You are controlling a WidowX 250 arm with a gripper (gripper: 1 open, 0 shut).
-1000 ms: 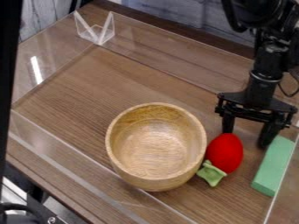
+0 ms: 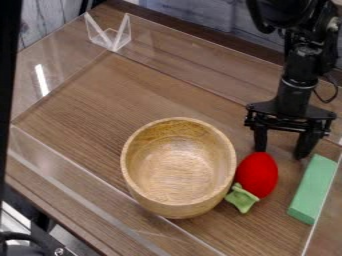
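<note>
My black gripper hangs from the arm at the right, open, low over the table just behind a red oval object with a green piece at its lower left. Whether anything small lies between the fingers is hard to tell in the shadow. A pale green block lies to the right, and a wide wooden bowl stands to the left of the red object.
The wooden table is largely clear at the left and behind the bowl. A clear V-shaped plastic piece sits near the back left edge.
</note>
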